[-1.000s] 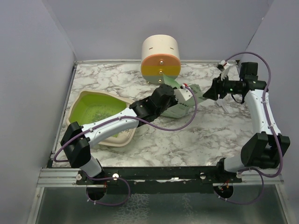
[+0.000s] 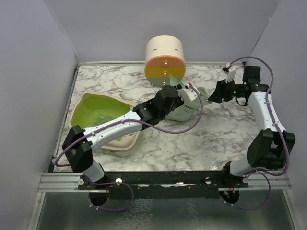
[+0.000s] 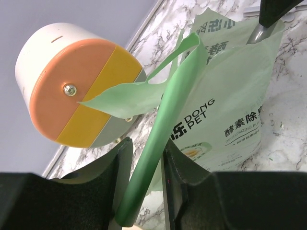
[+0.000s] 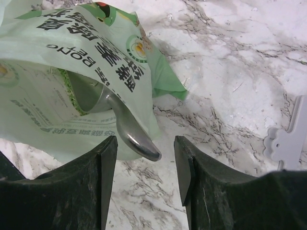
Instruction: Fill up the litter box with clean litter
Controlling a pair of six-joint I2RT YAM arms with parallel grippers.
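An opened pale-green litter bag [image 3: 216, 110] stands on the marble counter, a grey metal scoop [image 4: 129, 127] inside it with its handle poking out of the mouth. My left gripper is at the bag's left, its fingers around a rolled green strip of bag film [image 3: 172, 96]; how tightly they close is unclear. My right gripper is open, its fingertips either side of and just short of the handle's end. The litter box [image 2: 86, 108], green inside with a cream rim, lies at the left.
A cream drum-shaped container [image 2: 164, 52] with orange, yellow and grey front stands behind the bag. A grey flat tool [image 4: 292, 129] lies right of the bag. The front middle of the counter is clear.
The right arm has shifted slightly around the bag's mouth. The left arm looks unchanged in the top view.
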